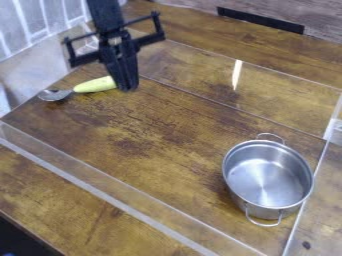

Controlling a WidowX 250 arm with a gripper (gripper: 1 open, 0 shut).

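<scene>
My dark gripper point(126, 76) hangs from the top left of the camera view over the pale yellow-green corn point(96, 86), partly covering its right end; its fingertips look close together, with nothing visible between them. A metal spoon point(56, 95) lies just left of the corn on the wooden table. A steel pot point(267, 178) with two handles stands empty at the lower right.
Clear plastic-looking edges border the wooden work surface point(160, 150). A thin white strip point(237, 74) is at the upper right. The middle of the table is clear.
</scene>
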